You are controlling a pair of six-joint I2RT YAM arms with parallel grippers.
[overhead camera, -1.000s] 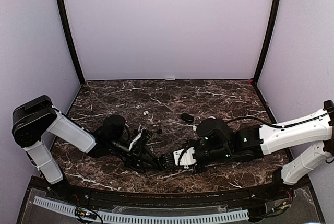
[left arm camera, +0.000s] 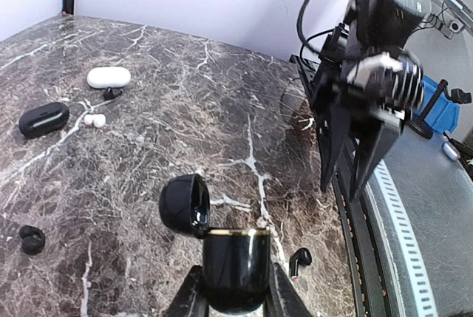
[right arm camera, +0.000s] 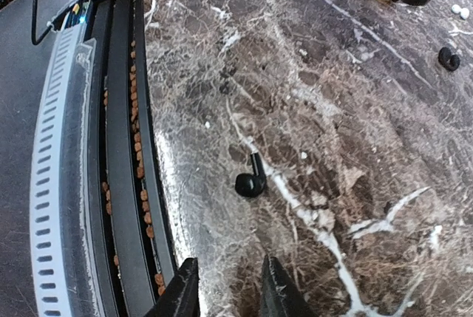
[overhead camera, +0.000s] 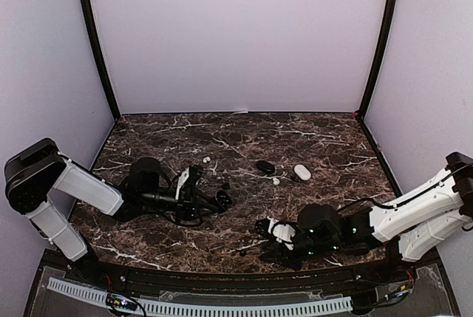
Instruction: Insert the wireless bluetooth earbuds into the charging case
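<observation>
My left gripper is shut on a black charging case, its lid standing open, held above the table. A black earbud lies on the marble near the front edge, below my right gripper, which is open with nothing visible between its fingers. Another black earbud lies farther back.
Farther back lie a closed black case, a white case, white earbuds and a small black earbud. The front rail borders the marble; open table surrounds the loose earbud.
My left gripper has moved back and left with the case. My right gripper has drawn away from the case toward the front and right, now lower over the front edge.
</observation>
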